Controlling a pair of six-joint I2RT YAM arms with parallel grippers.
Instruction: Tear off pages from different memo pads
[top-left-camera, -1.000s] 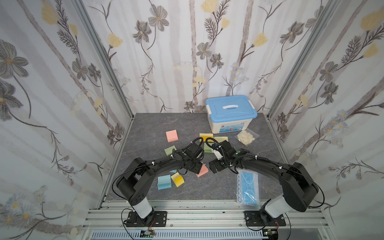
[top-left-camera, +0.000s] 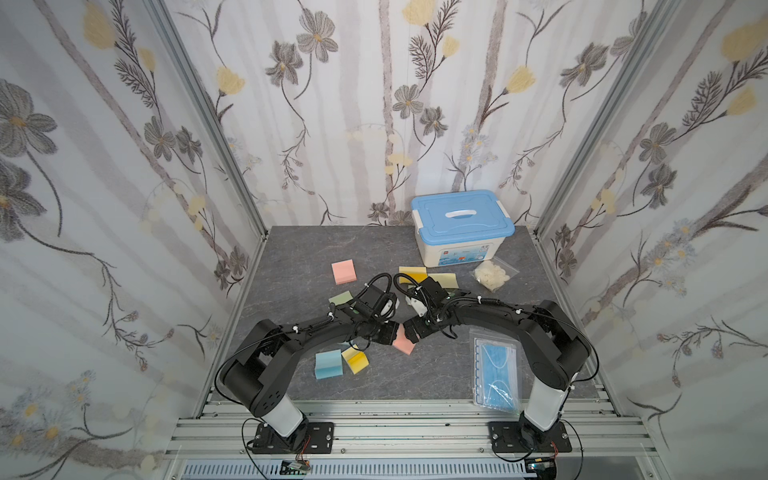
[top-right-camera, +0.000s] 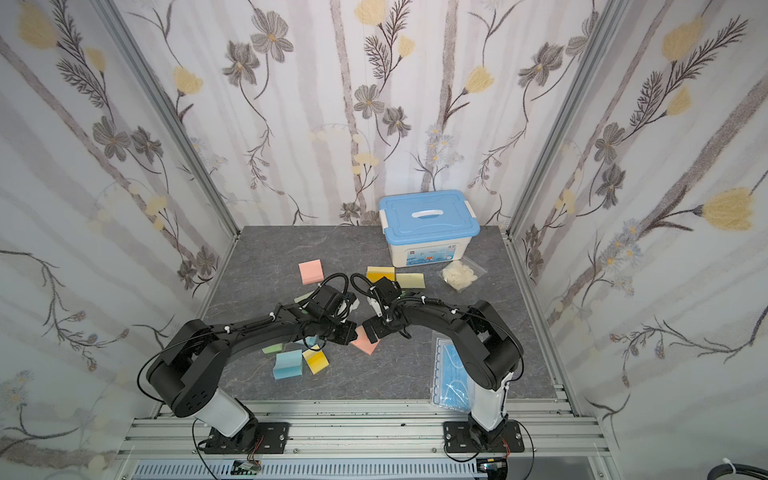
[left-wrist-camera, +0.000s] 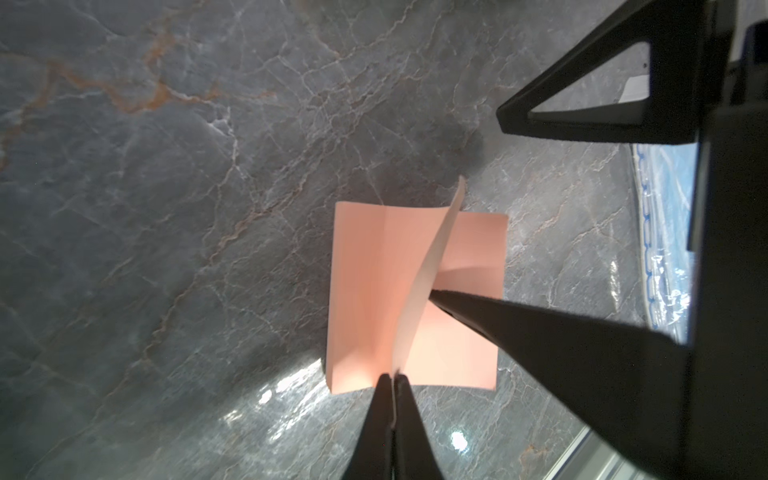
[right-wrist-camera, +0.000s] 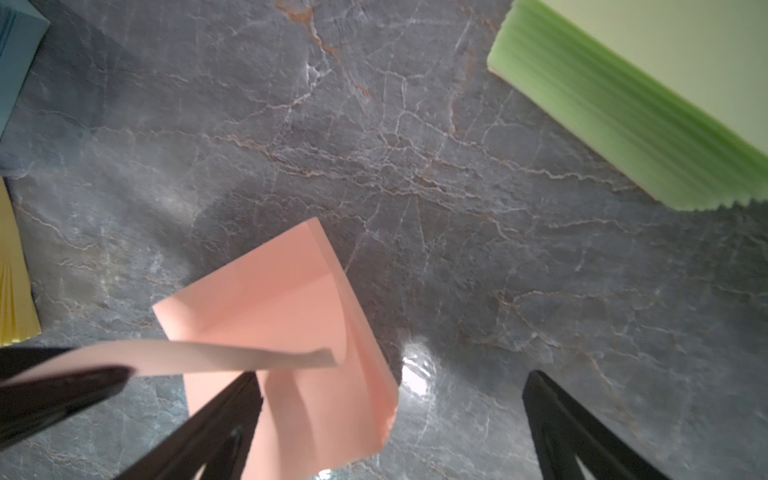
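A salmon pink memo pad (left-wrist-camera: 360, 304) lies on the table between my two arms, one page (left-wrist-camera: 422, 288) raised above it and seen nearly edge-on. My left gripper is shut, and the raised page's lower edge runs in between its fingertips. From the right wrist view, the strip of page reaches out from the left gripper's dark fingers (right-wrist-camera: 48, 392) over the pad. My right gripper stands open; the page's free end shows between its spread fingers in that view, with no clear contact visible.
Blue (top-left-camera: 328, 364) and yellow (top-left-camera: 356, 359) pads lie front left, a second pink pad (top-left-camera: 344, 271) back left. A thick green pad (right-wrist-camera: 640, 104) lies behind my left arm. Farther off are a blue-lidded box (top-left-camera: 462, 228), a small bag (top-left-camera: 492, 275) and a blue packet (top-left-camera: 496, 373).
My right arm has moved left, its gripper coming over the pink pad beside my left gripper. The left arm has shifted slightly left, and the pad's visible part looks turned.
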